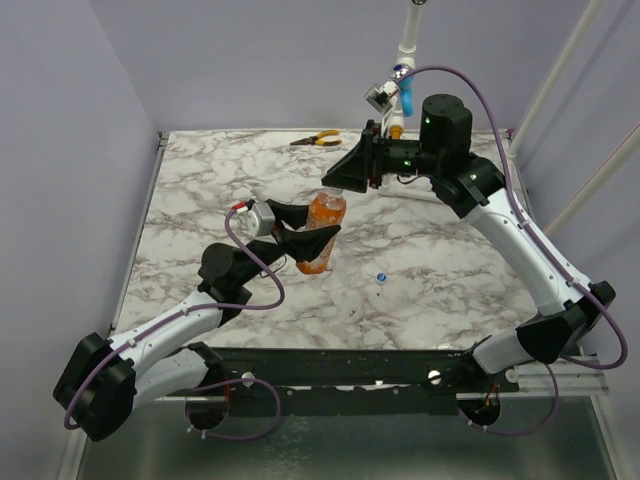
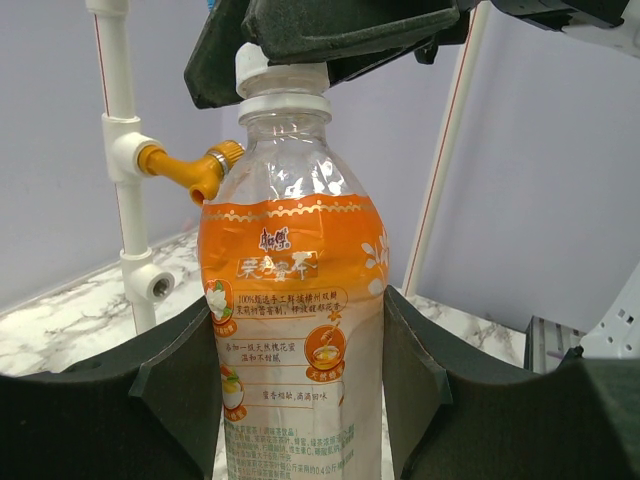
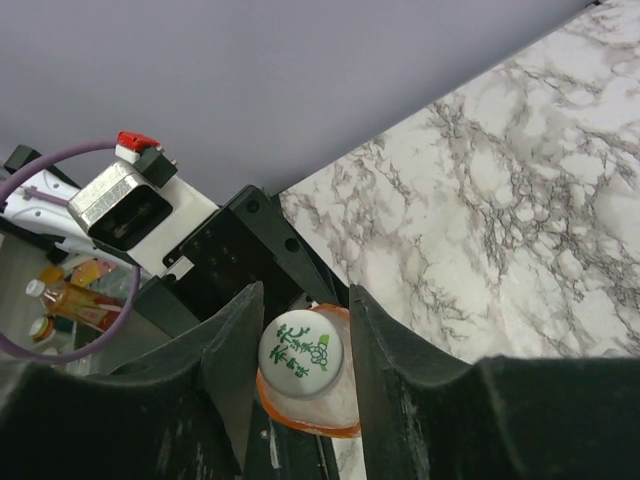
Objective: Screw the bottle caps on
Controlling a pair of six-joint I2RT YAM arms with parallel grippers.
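An orange-labelled plastic bottle (image 1: 322, 230) stands upright in the grasp of my left gripper (image 1: 308, 232); its fingers close round the bottle's body in the left wrist view. On the bottle's neck sits a white cap, seen from above with green print in the right wrist view (image 3: 300, 352). My right gripper (image 1: 348, 175) is at the top of the bottle, its fingers either side of the cap. Whether they press on the cap is hard to tell.
Pliers (image 1: 318, 138) lie at the back of the marble table (image 1: 210, 180). A white pipe stand with a yellow fitting (image 2: 178, 168) rises behind the bottle. A small blue object (image 1: 381, 277) lies on the table at front right, with clear surface around it.
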